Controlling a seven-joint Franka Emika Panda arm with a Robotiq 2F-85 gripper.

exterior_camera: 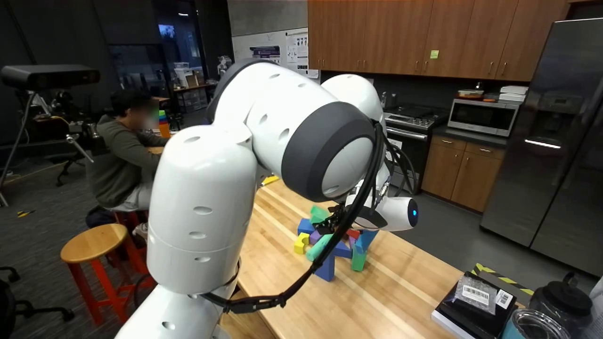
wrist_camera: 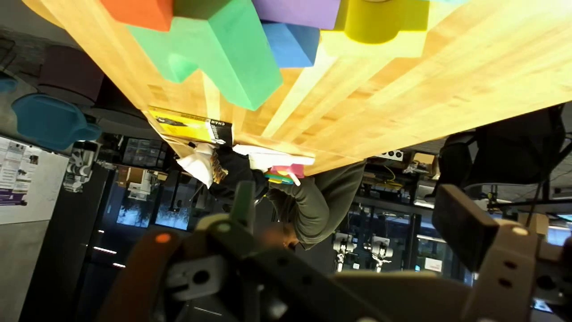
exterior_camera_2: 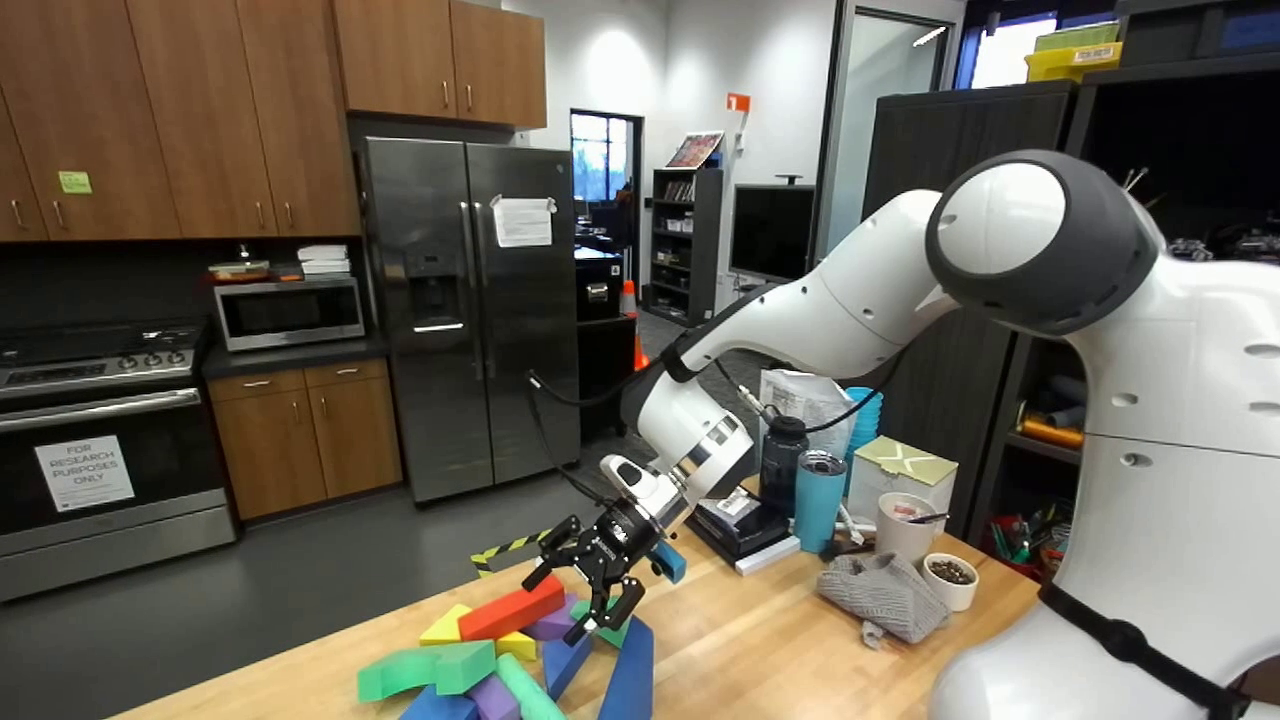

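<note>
A pile of coloured blocks lies on the wooden table [exterior_camera_2: 768, 642]. In exterior view 2 it includes a long red block [exterior_camera_2: 513, 608], a green block [exterior_camera_2: 426, 668], a green cylinder [exterior_camera_2: 528, 688], a blue wedge [exterior_camera_2: 630, 672] and a purple block [exterior_camera_2: 555, 620]. My gripper [exterior_camera_2: 552, 608] is tilted down over the pile, open, its fingers spread near the red and purple blocks. Nothing shows between the fingers in the wrist view, where a green block [wrist_camera: 236, 59] and a yellow block [wrist_camera: 389, 27] appear at the top. Whether the fingertips touch any block I cannot tell.
A black box [exterior_camera_2: 740, 520], a blue tumbler [exterior_camera_2: 818, 502], a white cup [exterior_camera_2: 906, 528], a small bowl [exterior_camera_2: 951, 582] and a grey cloth [exterior_camera_2: 888, 596] stand at one end of the table. Someone sits [exterior_camera: 127, 152] near the far end. Bare tabletop lies between pile and cloth.
</note>
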